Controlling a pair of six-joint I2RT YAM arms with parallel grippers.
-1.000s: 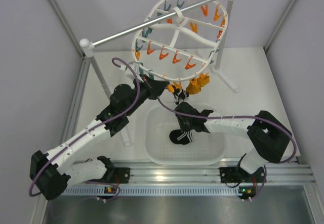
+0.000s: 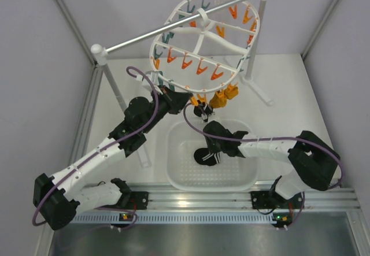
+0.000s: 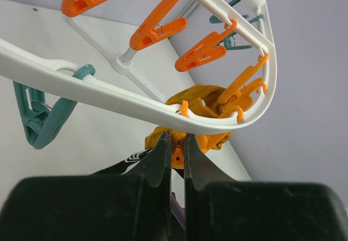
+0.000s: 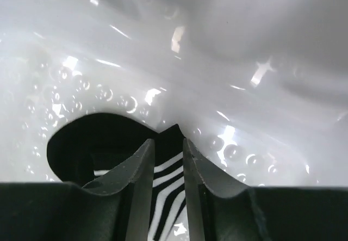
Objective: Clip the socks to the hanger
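Note:
The round white hanger (image 2: 203, 30) carries clips around its rim. Two mustard socks (image 2: 218, 99) hang from its front right; in the left wrist view they show as a mustard bunch (image 3: 198, 102). Beside them hangs a black sock (image 2: 203, 111) with white stripes (image 3: 136, 157). My left gripper is shut on an orange clip (image 3: 178, 156) at the near rim; whether that clip grips the striped sock is hidden. Another black striped sock (image 2: 204, 157) lies in the white bin (image 2: 173, 175). Over it, my right gripper stands open, the stripes visible between and beneath its fingers.
A white frame (image 2: 150, 34) holds the hanger up, its right foot (image 2: 260, 93) on the table. A teal clip (image 3: 46, 113) and several orange ones sit close to my left gripper. The bin is bare around the sock, and the table to its right is clear.
My right gripper has moved down the view toward the sock in the bin. The hanging socks have shifted slightly. My left gripper has stayed at the rim.

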